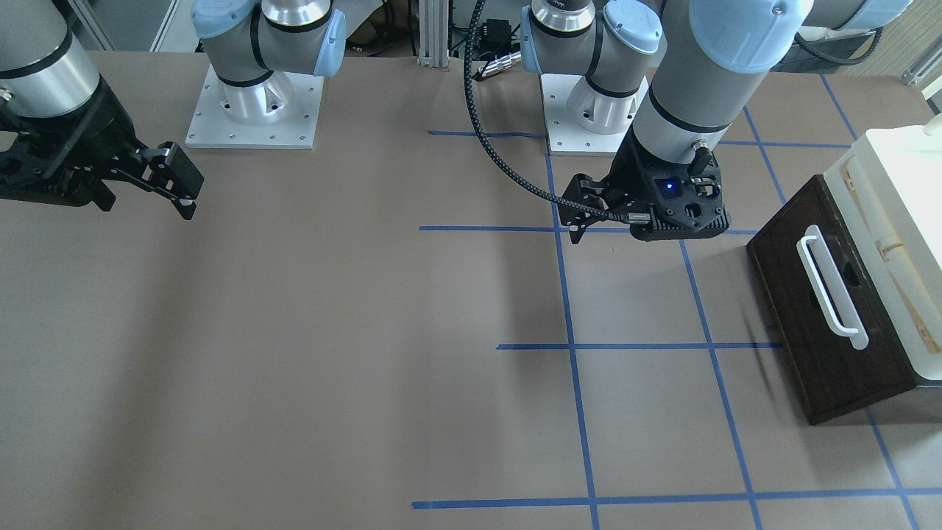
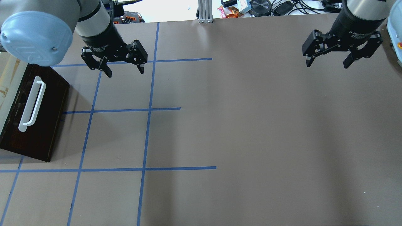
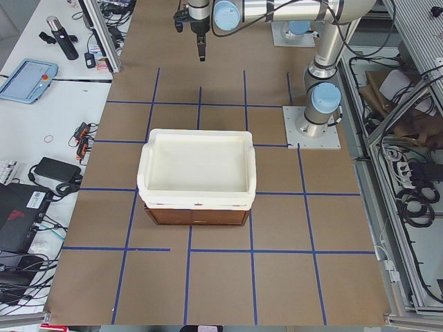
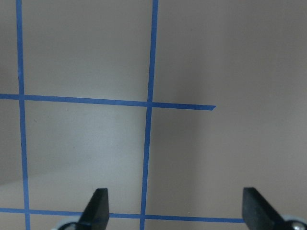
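My gripper (image 2: 125,71) hangs above the blue-taped grid on the table, its two black fingers apart with only bare table between them in the left wrist view (image 4: 175,211). A dark wooden box (image 1: 795,291) with a white handle (image 1: 830,287) on its side stands to one side of the gripper, topped by a white tray-like part (image 3: 196,169). In the top view the box (image 2: 41,139) is at the left edge, partly hidden behind the arm.
A second black gripper (image 2: 345,64) hangs at the other side, over untaped table. Further arm bases (image 1: 252,124) stand at the back. The middle of the table (image 2: 245,131) is clear, and cables and electronics lie beyond its edges.
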